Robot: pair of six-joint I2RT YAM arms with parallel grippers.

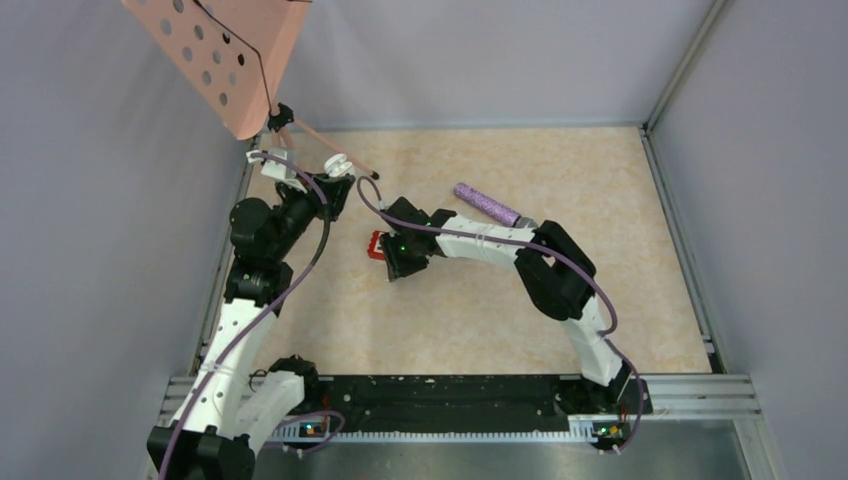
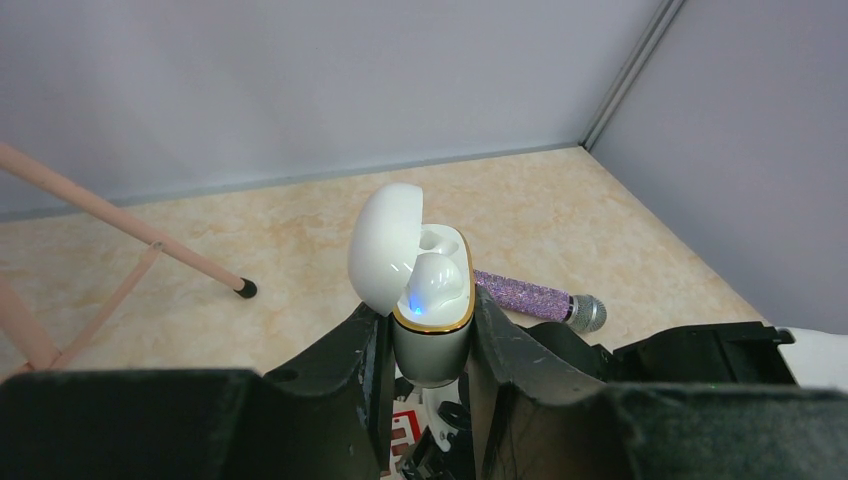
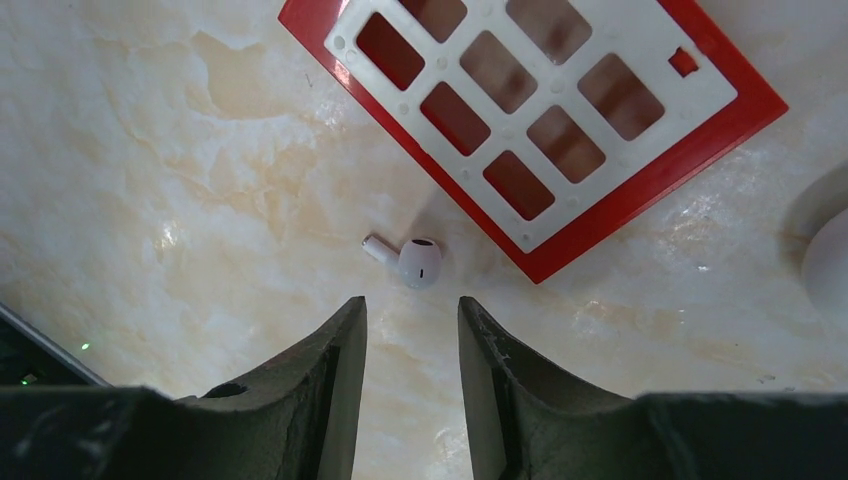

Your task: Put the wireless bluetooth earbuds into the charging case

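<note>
My left gripper is shut on the white, gold-rimmed charging case (image 2: 432, 340), held upright with its lid open; an earbud (image 2: 432, 280) sits in one well beside a blue light, and the other well looks empty. In the top view the case (image 1: 338, 166) is at the left, raised above the table. A loose white earbud (image 3: 419, 262) lies on the table just beyond my right gripper, whose fingers are open with nothing between them.
A red and white grid board (image 3: 535, 130) lies beside the earbud. A purple glittery microphone (image 1: 485, 203) lies behind the right arm. A pink stand (image 2: 150, 235) is at the back left.
</note>
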